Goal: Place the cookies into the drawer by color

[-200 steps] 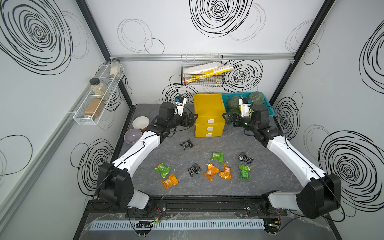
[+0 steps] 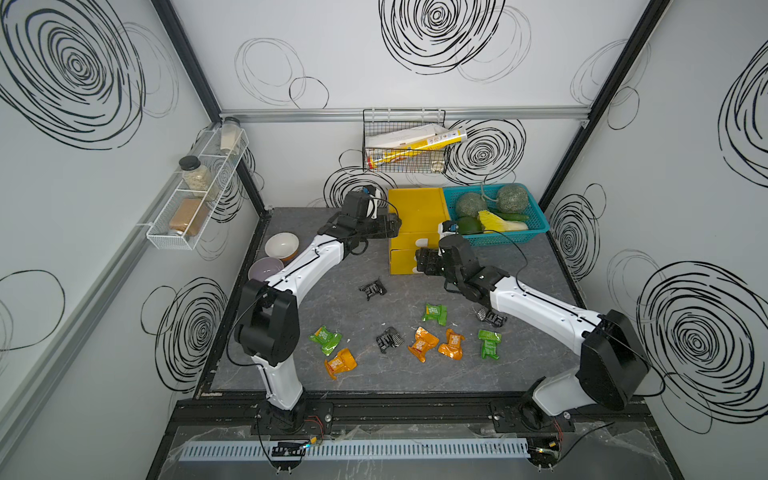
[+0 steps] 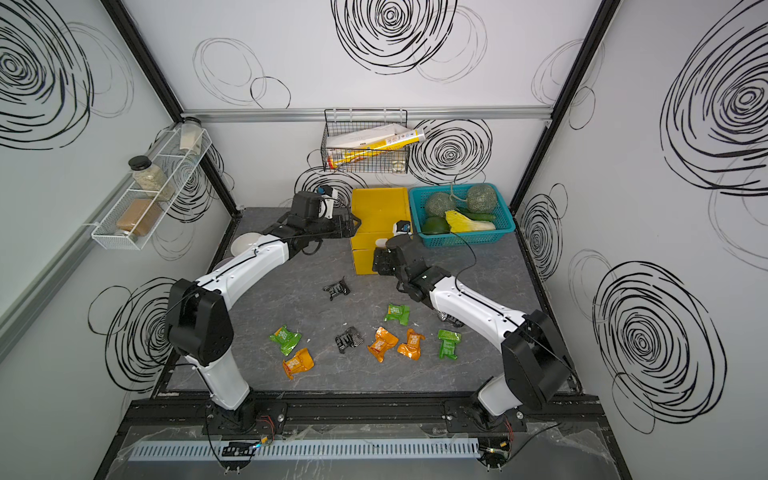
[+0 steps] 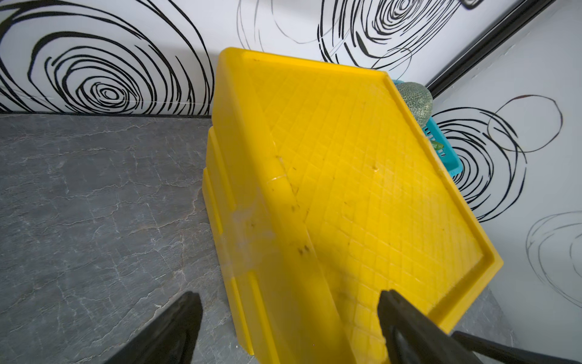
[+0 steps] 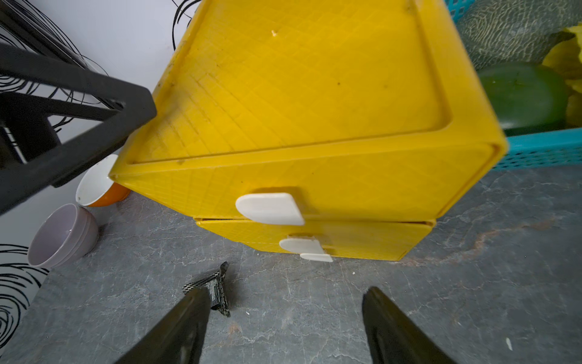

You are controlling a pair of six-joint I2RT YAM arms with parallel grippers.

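The yellow drawer box (image 2: 418, 209) stands at the back middle, its drawers shut, with white handles (image 5: 269, 208) on the front. Beside its left side is my left gripper, open, with the box's left edge appearing between its fingers; contact cannot be told. My right gripper is part open before the drawer front, nothing held. Wrapped cookies lie loose on the table: green ones (image 2: 435, 313) (image 2: 325, 340) (image 2: 489, 344), orange ones (image 2: 341, 364) (image 2: 423, 344) (image 2: 451, 345), and black ones (image 2: 373, 289) (image 2: 389, 340). The right arm partly covers another black cookie (image 2: 490, 317).
A teal basket (image 2: 524, 233) of vegetables and melons sits close to the box's right side. Two bowls (image 2: 281, 245) (image 2: 265, 269) stand at the left edge. A wire basket (image 2: 405, 144) hangs on the back wall. Bare table lies between box and cookies.
From the box's right side, my right gripper has moved left and forward to its drawer front. The left gripper has shifted slightly back and right along the box's left side. The cookies have not moved.
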